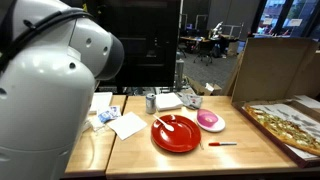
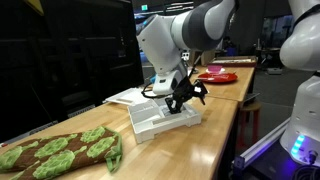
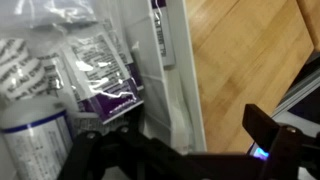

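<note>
In exterior view 2, my gripper point(image 2: 186, 100) points down over a white bin point(image 2: 148, 128) on the table. The wrist view has my open gripper with one dark finger on each side of the bin's pale side wall point(image 3: 178, 95); whether they touch it I cannot tell. Inside the bin, left of that wall, lie a white bottle point(image 3: 38, 135) with a dark band and clear packets with purple labels point(image 3: 105, 85). Nothing is visibly gripped. Exterior view 1 shows only the arm, not the gripper.
A green and brown patterned cloth point(image 2: 60, 152) lies left of the bin. Elsewhere on the table are a red plate point(image 1: 178, 142), a pink bowl point(image 1: 207, 118), a can point(image 1: 150, 104), a red-capped marker point(image 1: 222, 144) and an open pizza box point(image 1: 275, 65). Bare wood lies in front of the bin.
</note>
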